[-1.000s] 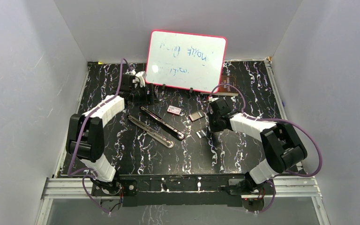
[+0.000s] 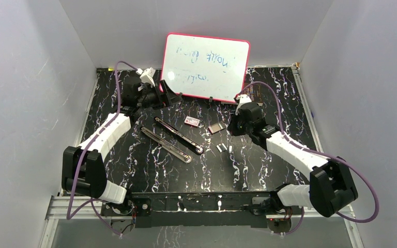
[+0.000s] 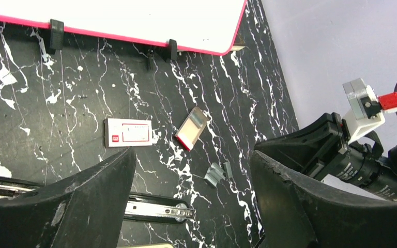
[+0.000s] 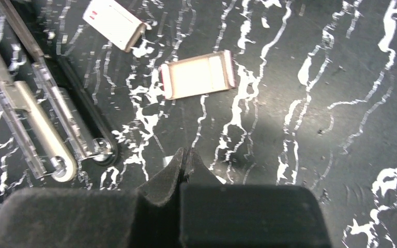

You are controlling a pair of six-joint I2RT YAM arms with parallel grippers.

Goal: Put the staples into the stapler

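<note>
In the top view, the black stapler (image 2: 181,137) and the beige stapler (image 2: 165,144) lie opened out on the table. A small cluster of grey staple strips (image 3: 215,174) lies right of them, with a single strip of staples (image 3: 227,170) apart beside it. My right gripper is shut with nothing between its fingers, raised above the table; its fingers mostly hide the staples in the right wrist view. Behind the staplers, before the whiteboard, my left gripper is wide open and empty.
A white-and-red staple box (image 2: 192,121) and an open, shallow box part (image 2: 216,127) lie between the grippers. The whiteboard (image 2: 205,64) stands at the back, and a dark box (image 2: 253,94) sits behind the right arm. The front right of the table is clear.
My right gripper has lifted off the single staple strip, which stays on the table and now shows in the top view.
</note>
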